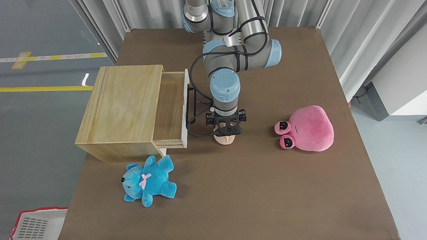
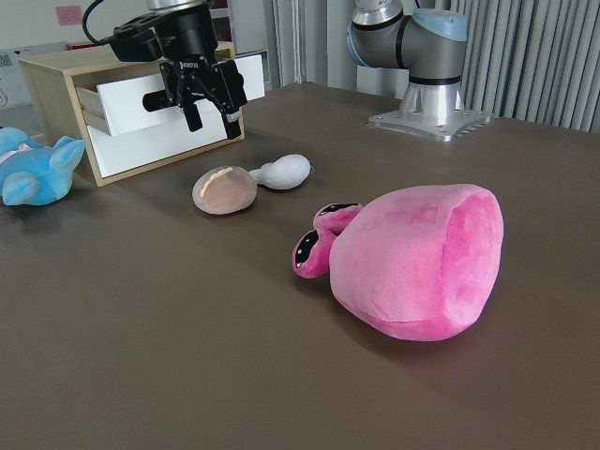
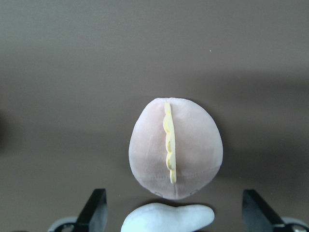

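My gripper is open above the table, its two dark fingers wide apart in the wrist view with nothing held. Just ahead of them lies a round pale-pink plush piece (image 3: pixel 193 145) with a cream strip down its middle, and next to it a white soft piece (image 3: pixel 159 220), partly out of frame. In the front view the arm covers most of both; the left view shows both on the table (image 2: pixel 206 375) below and in front of the gripper.
A wooden cabinet (image 1: pixel 116 104) has its drawer (image 1: pixel 170 108) pulled out beside the arm. A blue bear (image 1: pixel 156 180) lies at the front left, a pink plush toy (image 1: pixel 310 128) at the right. The front middle of the table is clear.
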